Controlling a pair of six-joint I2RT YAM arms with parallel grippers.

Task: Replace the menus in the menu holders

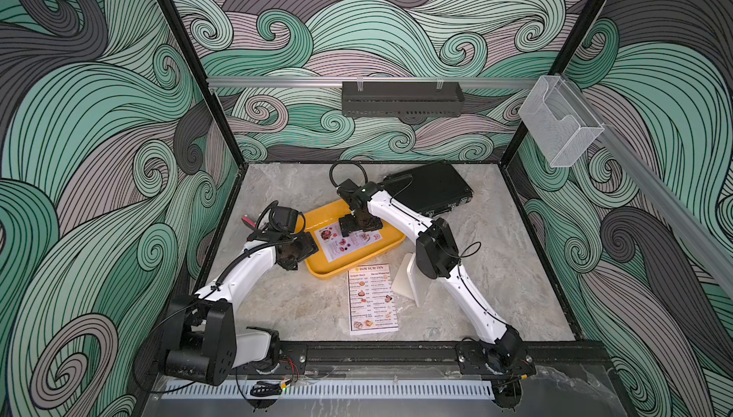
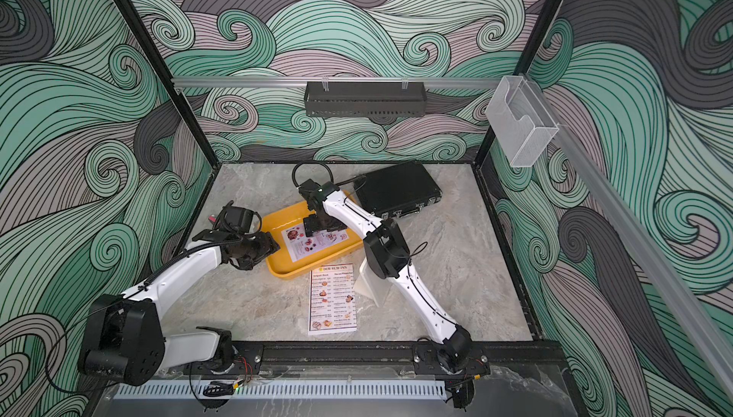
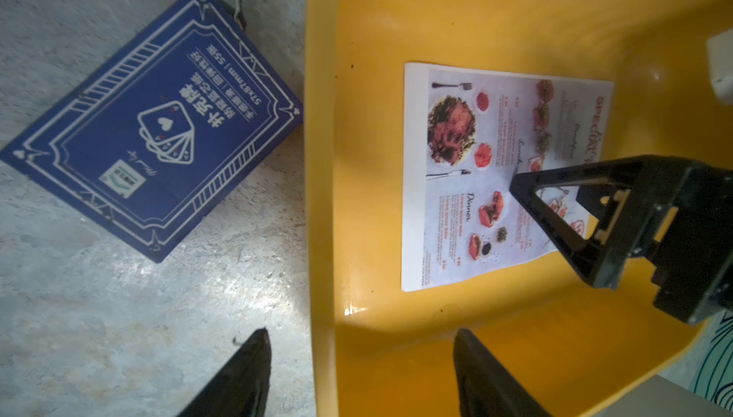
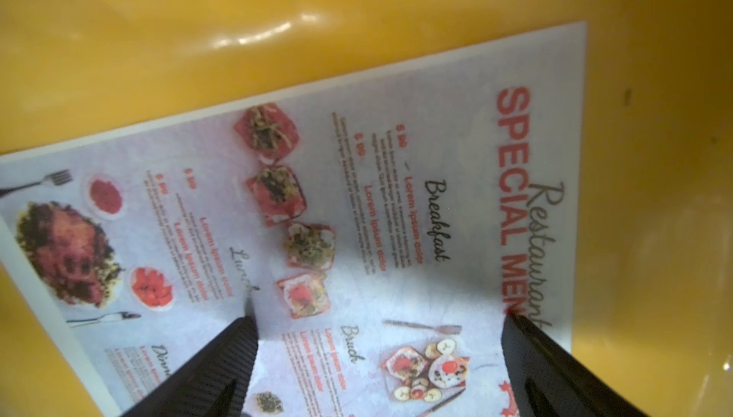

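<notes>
A pale "Special Menu" sheet (image 3: 481,176) lies flat in the yellow tray (image 3: 324,188), image side up. Over its far right part hovers my right gripper, its fingers spread with nothing held between them. At the tray's left wall, my left gripper has its fingers apart, one on each side of the rim; nothing is gripped. In the top left view, the "Dim Sum Inn" menu (image 1: 372,300) rests on the table in front of the tray. Beside it stands a white menu holder (image 1: 412,278), partly behind my right arm.
A blue playing-card box (image 3: 156,123) sits left of the tray. The black case (image 1: 431,186) is at the back right, against the reach of my right arm. A wire basket (image 1: 561,123) hangs on the right rail. The table's right side is clear.
</notes>
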